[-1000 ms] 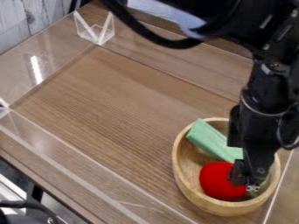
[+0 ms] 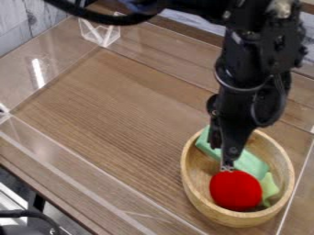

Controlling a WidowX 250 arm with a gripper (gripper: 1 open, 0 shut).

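A wooden bowl (image 2: pixel 203 193) sits at the front right of the table, holding a red round object (image 2: pixel 236 190) and a pale green piece (image 2: pixel 245 161). The large black gripper (image 2: pixel 227 151) hangs over the back part of the bowl, covering some of the green piece. Whether anything is between its fingers cannot be made out.
The wooden tabletop (image 2: pixel 98 128) is clear across the left and middle. A clear plastic item (image 2: pixel 101 29) stands at the back left. A dark cable lies at the lower left corner.
The gripper has moved up and back from low over the red object, which now shows fully in the bowl.
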